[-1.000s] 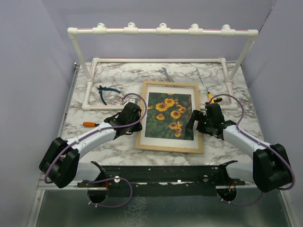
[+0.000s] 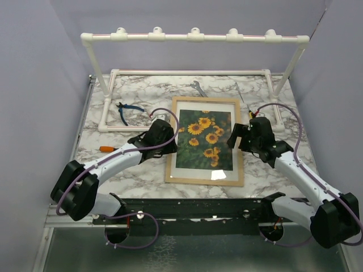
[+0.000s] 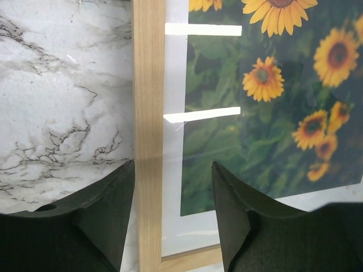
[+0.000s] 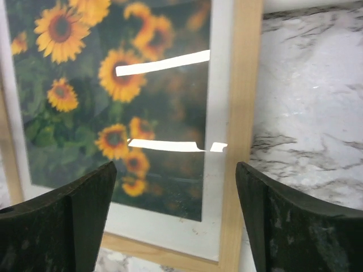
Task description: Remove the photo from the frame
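The light wooden frame [image 2: 240, 156] lies flat on the marble tabletop, face up. Inside its pale mat sits the sunflower photo [image 2: 198, 144], under a shiny cover with bright reflections. Over the frame's left side my left gripper [image 2: 170, 141] is open; in the left wrist view the wooden side strip [image 3: 149, 113] runs between its fingers, held by neither. My right gripper [image 2: 235, 137] hovers open above the frame's right side. In the right wrist view the right strip [image 4: 244, 102] passes close to the right finger [image 4: 255, 198], and nothing is gripped.
Blue-handled pliers [image 2: 133, 107] and an orange-handled tool [image 2: 108, 149] lie on the left. A wrench [image 2: 198, 89] rests behind the frame, and a screwdriver [image 2: 239, 92] lies at the back right. White pipes [image 2: 190, 72] cross the table's rear.
Over the last second, the wooden frame has shifted slightly right on the table. My right gripper has risen and moved back; the left has moved a little right and back.
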